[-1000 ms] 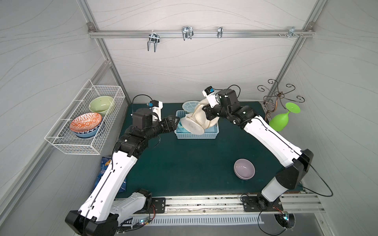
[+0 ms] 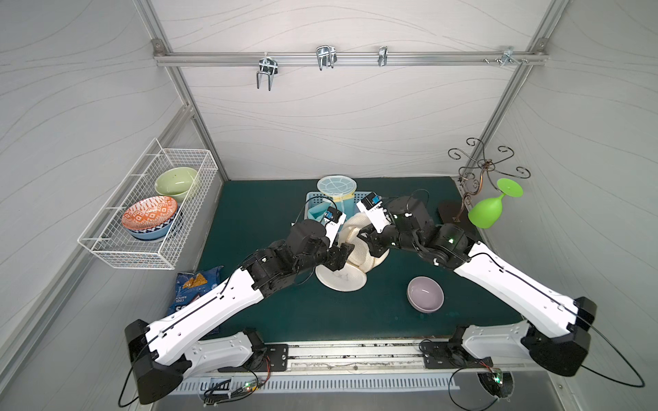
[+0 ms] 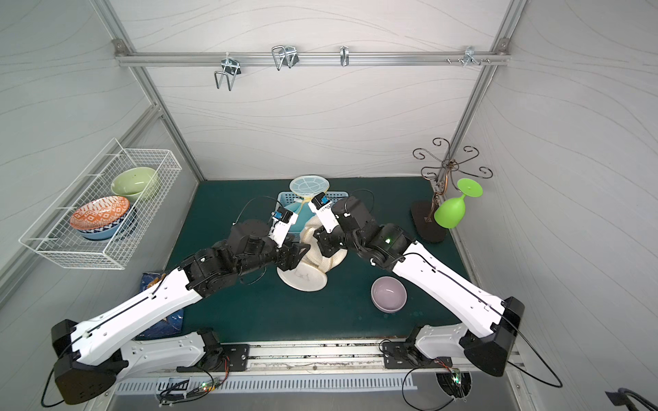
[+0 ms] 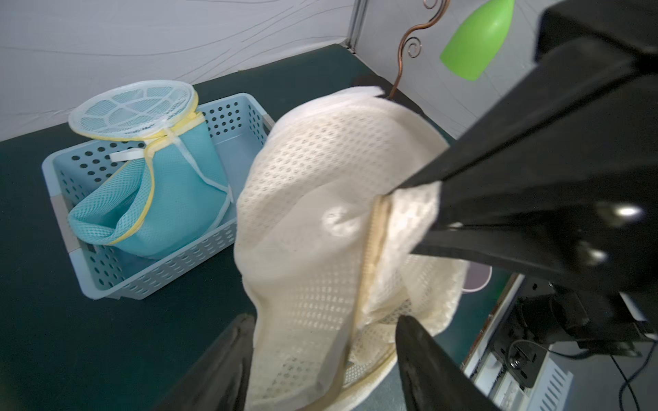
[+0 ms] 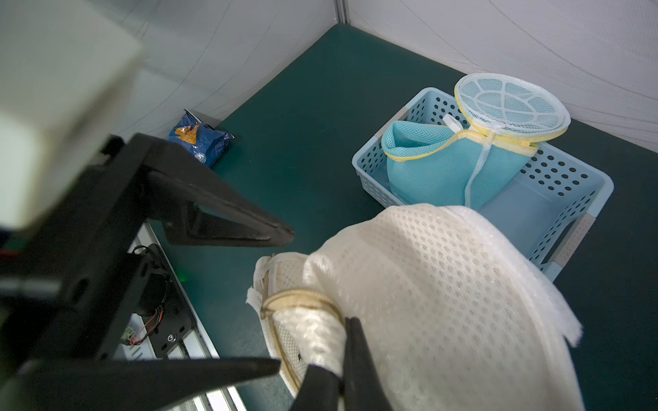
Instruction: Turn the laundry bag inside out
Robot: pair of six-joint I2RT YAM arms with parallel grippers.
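Observation:
The white mesh laundry bag (image 2: 360, 250) hangs in folds between my two grippers above the table, its round white end (image 2: 341, 278) lowest and nearest the front. At the upper right of the left wrist view, my right gripper is shut on a gathered piece of the bag beside its tan-edged seam (image 4: 370, 253). The right wrist view has the right gripper pinching the cloth. My left gripper is open, fingers apart on either side of the bag's lower part. Whether its pads touch cloth is unclear.
Behind the bag stands a light-blue basket (image 5: 579, 185) holding a blue mesh bag (image 5: 455, 167) with a round lid. A lilac bowl (image 2: 425, 294) sits at front right, and a chip packet (image 5: 200, 139) lies at left. The front middle of the table is bare.
Over the last second both arms have come forward and lower, carrying the white bag away from the basket. My left gripper has moved right, down close to the bag.

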